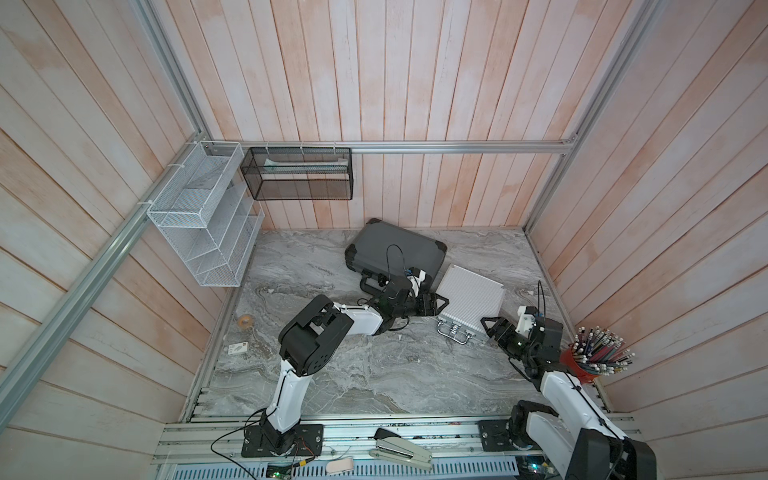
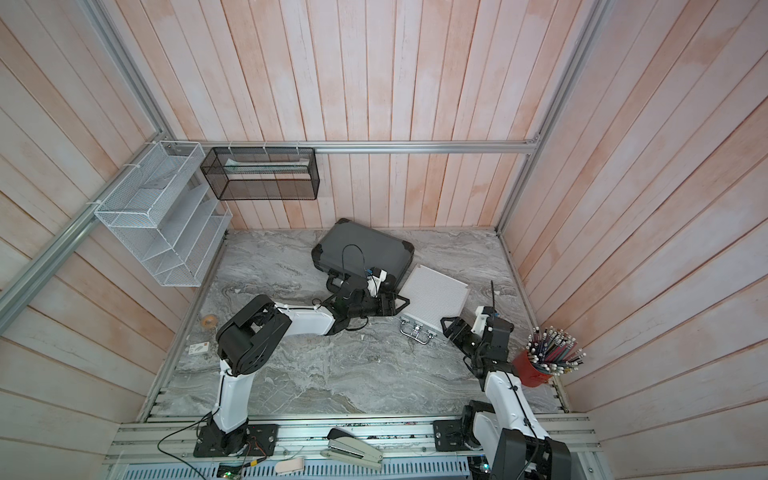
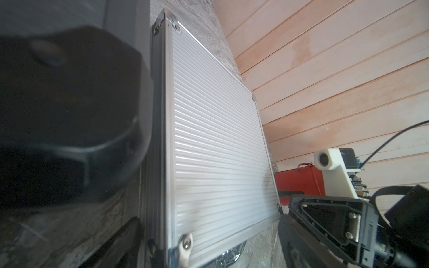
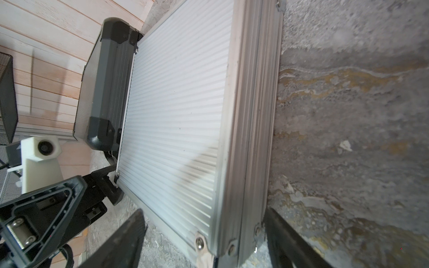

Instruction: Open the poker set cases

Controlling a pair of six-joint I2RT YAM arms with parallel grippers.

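A silver ribbed aluminium case lies closed on the marble floor, its handle and latches toward the front. A larger dark grey case lies closed behind it, to the left. My left gripper is open at the silver case's front left corner, which sits between its fingers in the left wrist view. My right gripper is open at the front right corner, its fingers either side of that corner in the right wrist view. Whether either touches the case I cannot tell.
A red container of pens or sticks stands at the right wall. Wire shelves hang at the back left, a black mesh basket on the back wall. A tape roll and a small white object lie left. The front middle holds a stapler and a small pinkish block, on the rail between the arm bases.
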